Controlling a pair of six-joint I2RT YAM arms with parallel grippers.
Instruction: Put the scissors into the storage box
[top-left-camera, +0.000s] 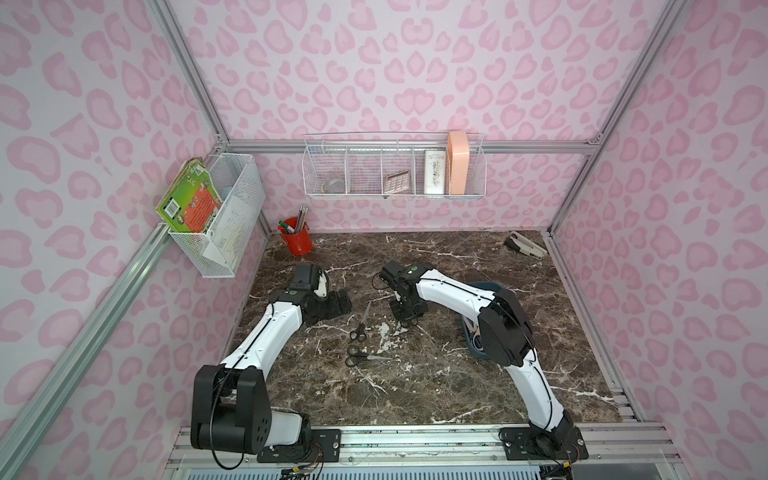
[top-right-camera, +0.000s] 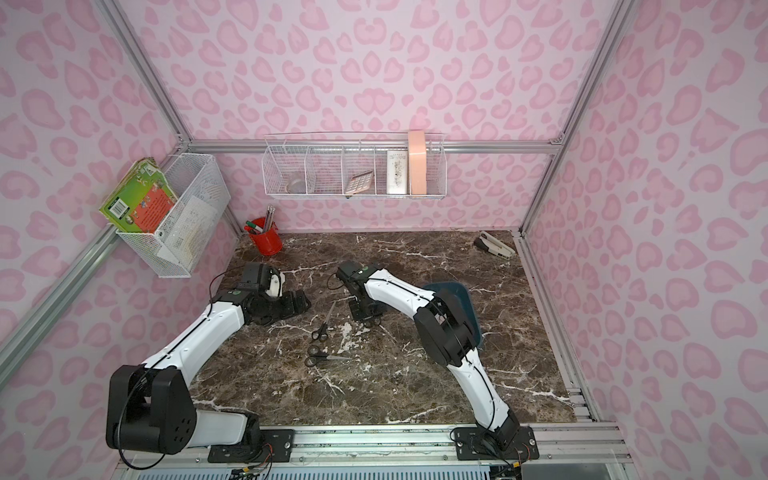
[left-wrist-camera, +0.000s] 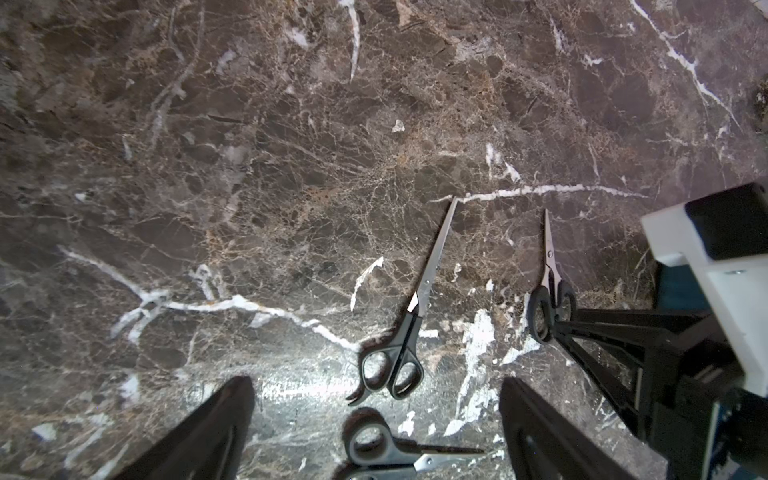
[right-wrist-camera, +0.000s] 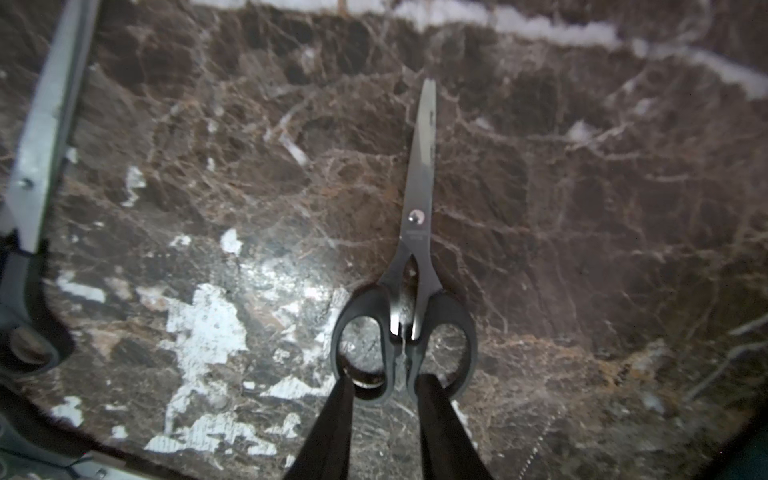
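A small pair of black-handled scissors (right-wrist-camera: 416, 248) lies under my right gripper; its part-open fingertips are at the handle rings, pointing down at them. A longer pair (left-wrist-camera: 430, 272) lies to its left, and another pair (left-wrist-camera: 376, 448) lies crosswise nearer the front. My left gripper (top-left-camera: 340, 302) hovers left of the scissors, its fingers spread at the bottom of the left wrist view, nothing held between them. The blue storage box (top-right-camera: 452, 288), partly hidden by the right arm, stands at the right with scissors inside.
A red pen cup (top-left-camera: 297, 240) stands at the back left, a stapler (top-left-camera: 524, 245) at the back right. Wire baskets (top-left-camera: 364, 192) hang on the walls. The back middle and front of the marble table are clear.
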